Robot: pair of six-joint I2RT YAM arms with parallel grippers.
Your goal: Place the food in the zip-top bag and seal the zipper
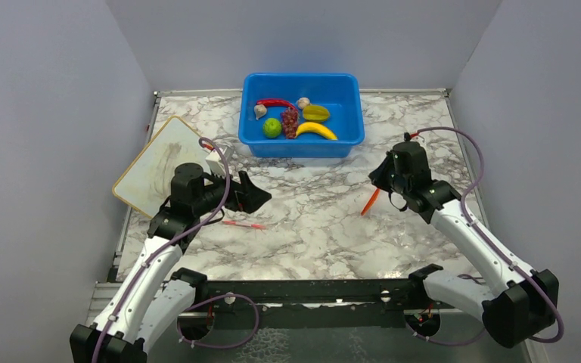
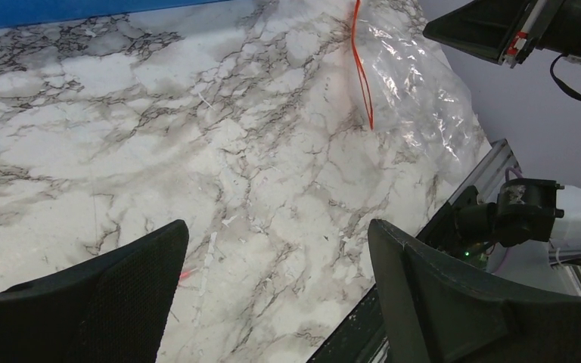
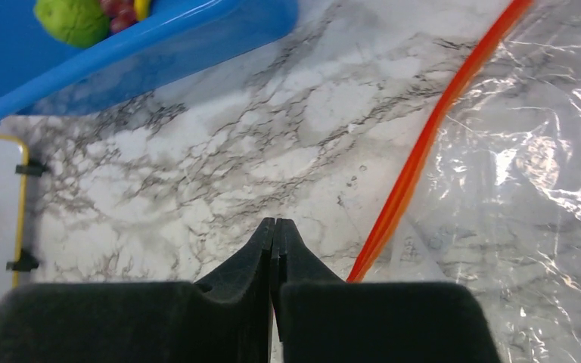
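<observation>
A clear zip top bag [image 2: 420, 94] lies flat on the right of the table, its orange zipper edge [image 3: 416, 162] facing left. My right gripper is shut above the table, nothing between its fingers; the zipper passes to their right, outside them. My left gripper stands open and empty over the table's left-centre. In the blue bin [image 1: 338, 87] lie the food items: a banana [image 1: 317, 130], a green fruit [image 1: 271, 127], grapes [image 1: 290, 122], a yellow-green fruit [image 1: 315, 113], a red pepper [image 1: 276, 103] and pale bulbs [image 1: 303, 103].
A white board [image 1: 151, 170] with a yellowish edge lies at the left, partly behind the left arm. A thin red-and-clear strip [image 1: 243, 224] rests by the left gripper. The marbled table [image 1: 310, 219] is mostly clear between the arms.
</observation>
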